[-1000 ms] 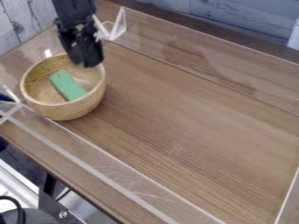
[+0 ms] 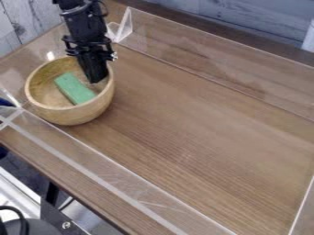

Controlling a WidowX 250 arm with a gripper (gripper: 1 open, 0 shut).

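Note:
A tan round bowl (image 2: 55, 106) sits at the left of the wooden table, with a green rectangular block (image 2: 73, 89) lying inside it. My black gripper (image 2: 94, 70) is lowered at the bowl's back right, by the inner side of the rim, just beyond the block. Its fingers are dark and small in this view; it looks shut, and I see nothing clearly held.
Clear strips of plastic or tape run along the table's left edge. A black cable (image 2: 15, 213) lies at the bottom left. The middle and right of the table are bare.
The gripper has come down toward the bowl's back right and now reaches inside the rim. The bowl and block appear nearly where they were.

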